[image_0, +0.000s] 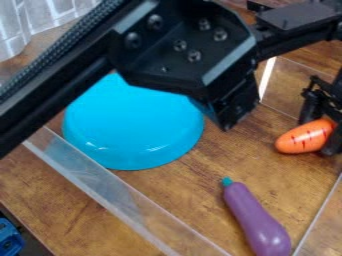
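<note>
My black gripper (321, 120) is at the right edge, around an orange toy carrot (306, 136); whether its fingers are closed on it is hard to tell, as they are dark and partly cut off. A purple toy eggplant (255, 217) lies on the wooden surface at the lower middle. A blue round bowl-like object (127, 125), apparently upside down, sits at the left, partly hidden behind my black arm.
Clear plastic strips or walls (111, 200) border the wooden surface (174, 200). A blue object (7, 240) is at the lower left corner. A white translucent item (20, 25) is at the upper left.
</note>
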